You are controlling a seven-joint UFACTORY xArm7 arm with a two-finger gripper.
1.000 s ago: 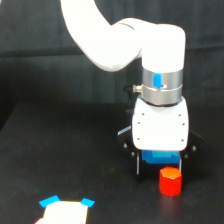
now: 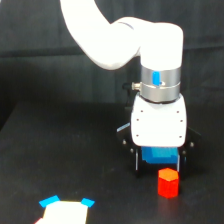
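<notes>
My gripper (image 2: 158,172) hangs low on the right side, pointing down, its dark thin fingers (image 2: 137,163) spread apart. A blue thing (image 2: 160,155) shows below the white gripper body and fills most of the width between the fingers. Whether the fingers touch it, or it stands behind them, I cannot tell. A small orange-red block (image 2: 168,183) is on the dark table just in front of the gripper, near the right finger in the view. The gripper body hides the upper part of the blue thing.
At the bottom left edge lies a pale cream piece (image 2: 65,213) with blue bits (image 2: 88,202) at its corners and a little red beside it, partly cut off. The dark table (image 2: 60,150) is otherwise bare on the left and in the middle.
The orange-red block shows a slightly different face and sits a touch further left. My gripper has shifted very slightly left. The pale piece has not moved.
</notes>
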